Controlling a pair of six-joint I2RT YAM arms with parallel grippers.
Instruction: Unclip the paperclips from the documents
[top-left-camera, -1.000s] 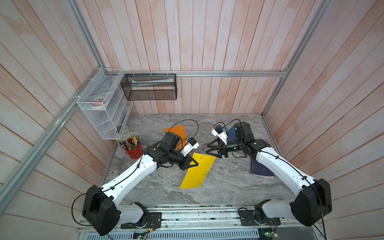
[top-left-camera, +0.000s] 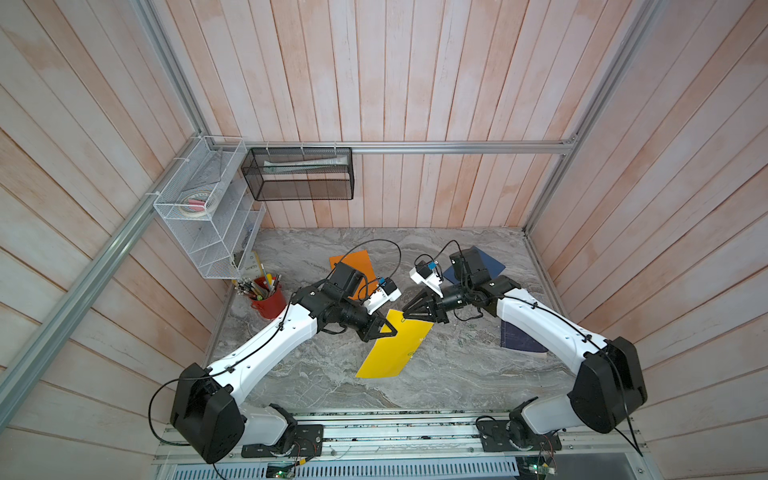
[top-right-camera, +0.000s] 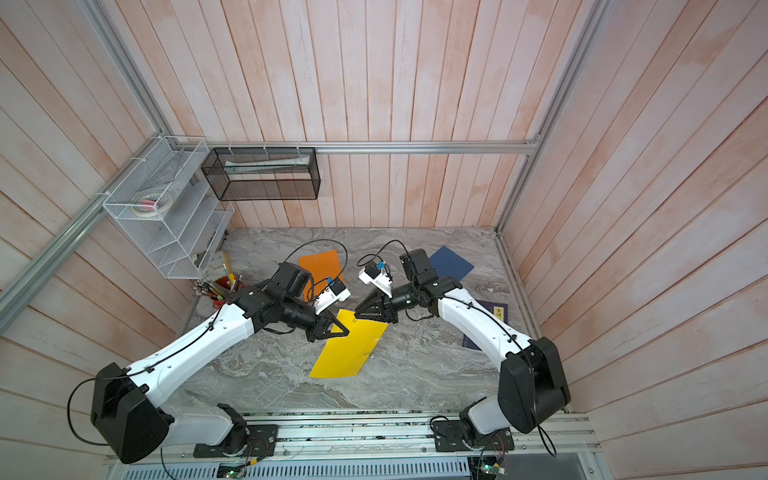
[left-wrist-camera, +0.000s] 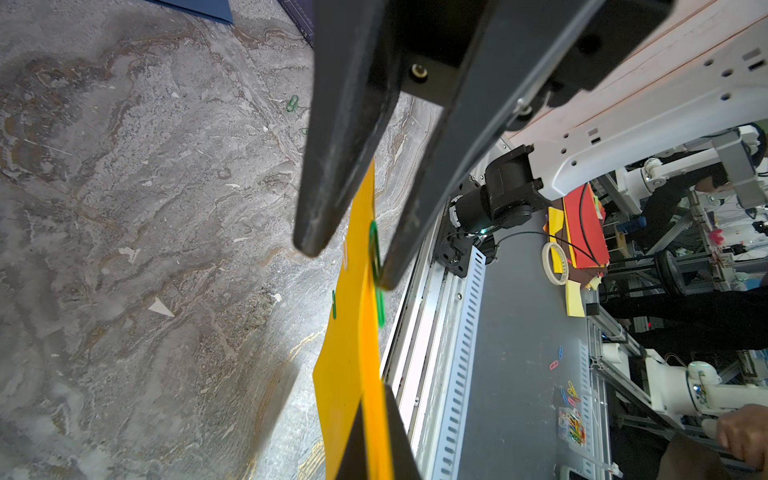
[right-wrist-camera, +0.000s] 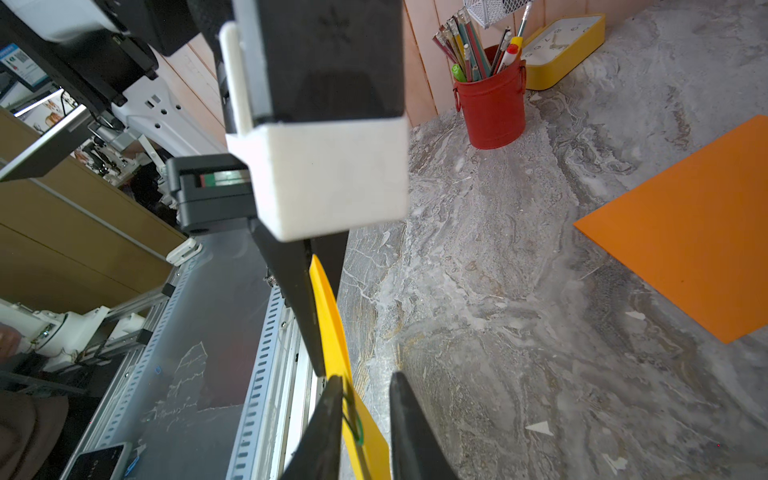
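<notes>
A yellow document (top-left-camera: 393, 352) hangs above the table, its upper left part in my left gripper (top-left-camera: 392, 329), which is shut on it. In the left wrist view the sheet is seen nearly edge-on. One green paperclip (left-wrist-camera: 376, 252) sits on its edge; a second green clip (left-wrist-camera: 333, 303) and a pinkish clip (left-wrist-camera: 345, 253) are further along. My right gripper is part open at the sheet's upper edge, a finger on either side. The edge clip, a green paperclip (right-wrist-camera: 352, 419) in the right wrist view, lies close to one finger and inside the part-open gripper.
A loose green clip (left-wrist-camera: 293, 103) lies on the marble table. An orange sheet (right-wrist-camera: 696, 232) and blue folder (top-right-camera: 450, 263) lie at the back, a dark notebook (top-left-camera: 522, 336) at right. A red pen bucket (right-wrist-camera: 493, 112) stands at left. The front table has a tape roll, yellow notes, a red box and small coloured clips on it.
My right gripper has moved left onto the document's upper edge, and its fingers have moved closer together. The left gripper and the yellow sheet have barely shifted.
</notes>
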